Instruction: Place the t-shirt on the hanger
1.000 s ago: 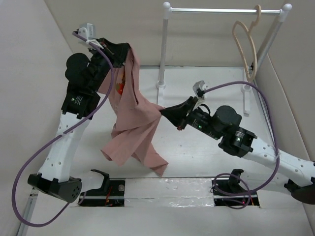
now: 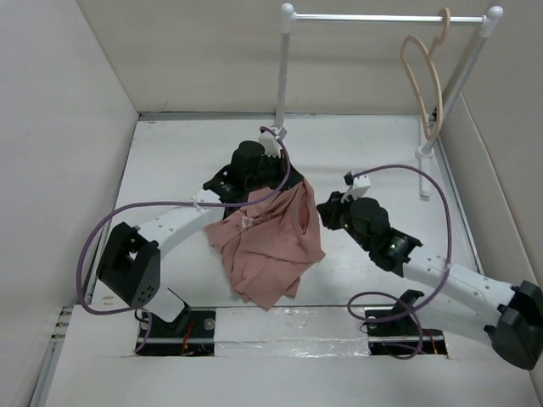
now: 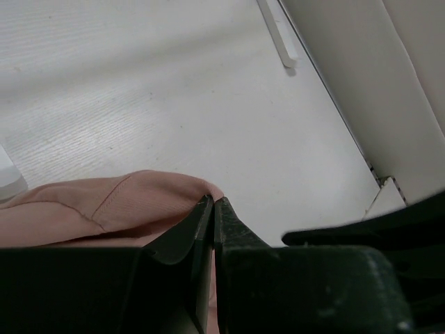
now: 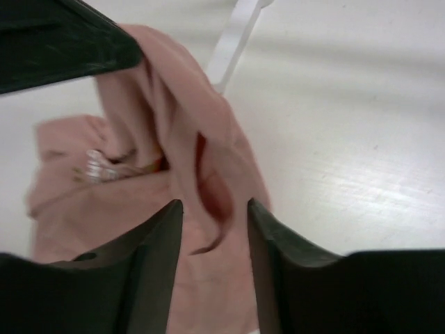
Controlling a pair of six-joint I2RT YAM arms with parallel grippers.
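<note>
The pink t-shirt (image 2: 267,242) lies crumpled on the white floor. My left gripper (image 2: 290,176) is shut on a gathered upper edge of the shirt, which shows at its fingertips (image 3: 205,223) in the left wrist view. My right gripper (image 2: 329,212) is just right of the shirt; in the right wrist view its fingers (image 4: 146,278) stand part open, facing the cloth, with no cloth clearly between them. The wooden hanger (image 2: 435,80) hangs from the rail at the back right.
The white rack rail (image 2: 365,19) spans the back, its posts standing on feet (image 2: 425,176). Bare floor lies right of and behind the shirt. Walls close the space on both sides.
The shirt, held up and stretched between both grippers a second ago, now lies lower. My left gripper moved down and right. My right gripper has moved off the cloth and shifted slightly up.
</note>
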